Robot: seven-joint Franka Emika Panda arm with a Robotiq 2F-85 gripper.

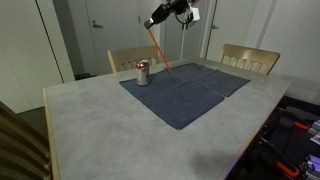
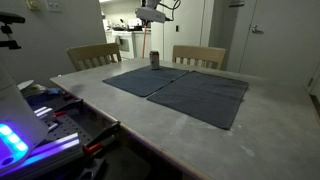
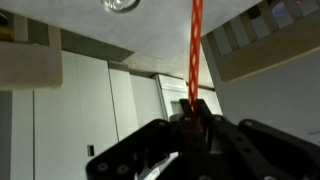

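Note:
A long thin orange-red stick [image 1: 159,48] hangs from my gripper [image 1: 149,22], above the far side of the table. In the wrist view the stick [image 3: 195,50] runs up from between the fingertips, so the gripper is shut on it. It slants in exterior view 1, its lower end to the right of the can [image 1: 143,74] and apart from it. The can stands upright on a dark cloth [image 1: 185,98]; in exterior view 2 the can [image 2: 154,60] shows near the far edge. Whether the stick's tip touches the cloth cannot be told.
The pale table [image 1: 95,130] has wide bare room at the left and front. Wooden chairs [image 1: 134,56] stand behind the far edge, another chair [image 1: 250,60] at the near left in exterior view 1. A second dark cloth [image 2: 200,98] lies on the table in exterior view 2.

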